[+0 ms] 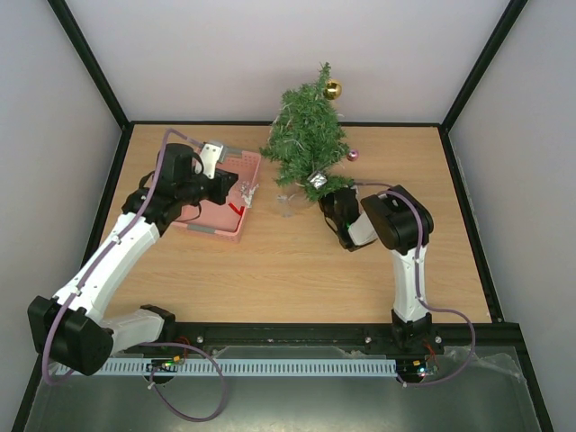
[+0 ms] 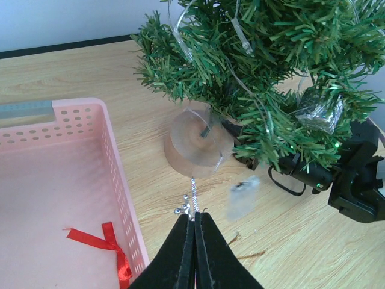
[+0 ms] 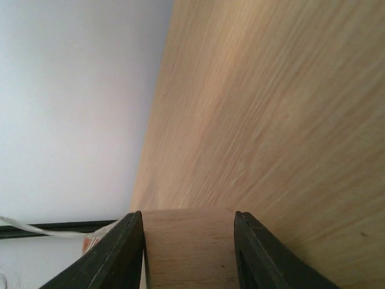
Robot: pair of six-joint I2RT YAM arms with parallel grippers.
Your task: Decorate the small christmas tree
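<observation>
The small green tree [image 1: 306, 135] stands at the back centre, leaning towards the back. Gold [image 1: 333, 89] and pink [image 1: 352, 155] baubles and a silver ornament [image 1: 317, 179] hang on it. Its round wooden base [image 2: 191, 147] shows in the left wrist view. My right gripper is low at the base, one finger on each side of the wood; whether they press on it cannot be told. Over the basket's right edge, my left gripper is shut, with a silver beaded ornament [image 2: 185, 206] at its fingertips.
A pink basket [image 1: 207, 218] stands left of the tree and holds a red ribbon [image 2: 102, 241]. A blurred clear piece [image 2: 242, 197] is beside the base. Brown scraps [image 2: 246, 256] lie on the table. The front middle of the table is free.
</observation>
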